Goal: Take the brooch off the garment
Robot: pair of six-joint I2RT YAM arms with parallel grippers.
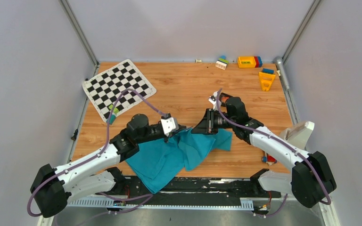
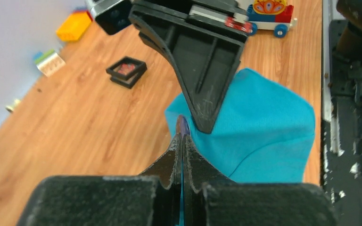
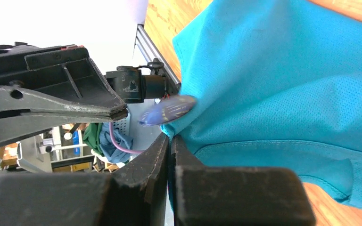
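The garment is a teal cloth, gathered up toward the middle between my two grippers. A glossy purple-blue oval brooch sits at its raised edge, beside the tips of my right gripper. That gripper is shut on the garment, a thin fold running between its fingers. My left gripper is shut, its tips facing the brooch, which appears edge-on. From the right wrist view, a small gap shows between the left fingertips and the brooch. Whether the brooch is still fastened cannot be seen.
At the back left lies a checkered board. Toy bricks, a yellow block and a yellow frame stand along the back right. A small dark box rests behind the right gripper. The table's back middle is clear.
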